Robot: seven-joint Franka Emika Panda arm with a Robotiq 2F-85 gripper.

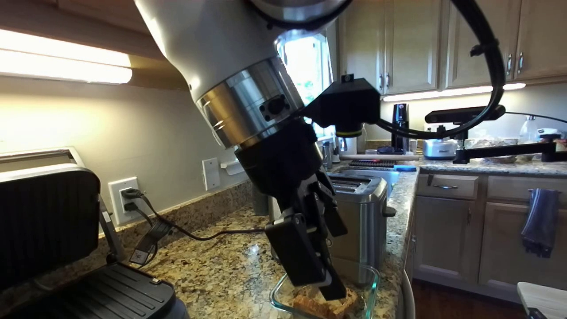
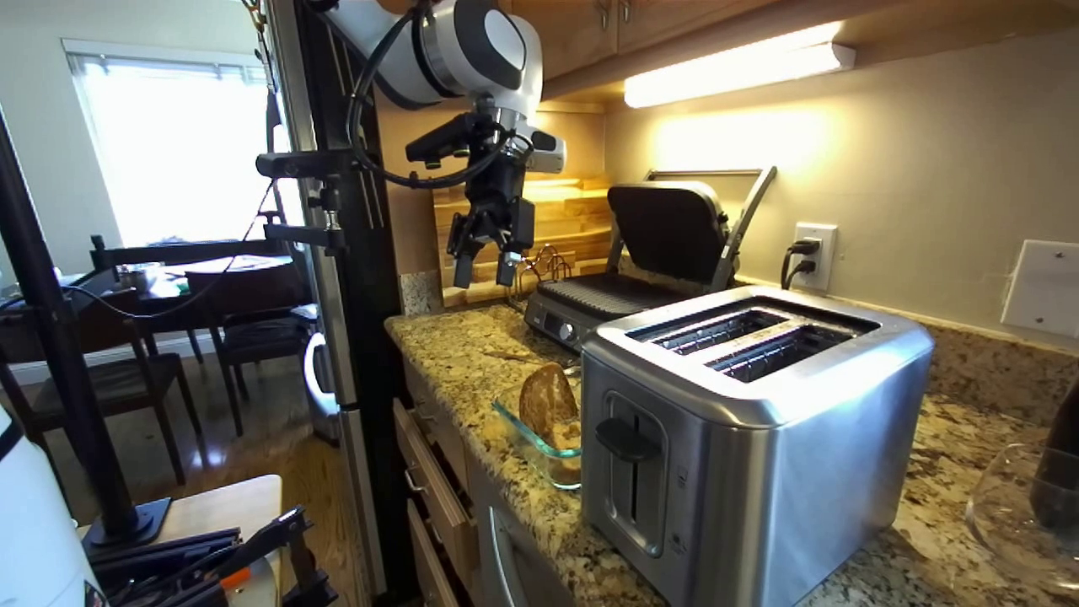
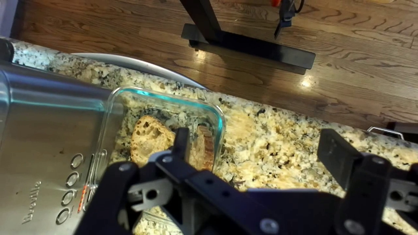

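Note:
My gripper (image 2: 485, 270) hangs above the counter, open, with nothing between its fingers. A rectangular glass dish (image 1: 377, 282) stands on the counter in front of the toaster. In the wrist view it holds one bread slice (image 3: 151, 139) lying with its holey face up and another bread slice (image 3: 205, 147) near the dish's side wall. The left finger (image 3: 181, 143) covers part of the dish in that view, while the other finger (image 3: 333, 156) is over bare counter. Part of the bread is hidden behind the gripper. The steel toaster (image 2: 748, 455) has empty-looking slots.
An opened contact grill (image 2: 617, 293) sits farther along the counter by the wall. A power cord (image 1: 212, 235) runs across the counter from the outlet (image 1: 127, 199). Bare granite (image 3: 270, 150) lies beside the dish. A clear glass (image 2: 1027, 516) is near the toaster.

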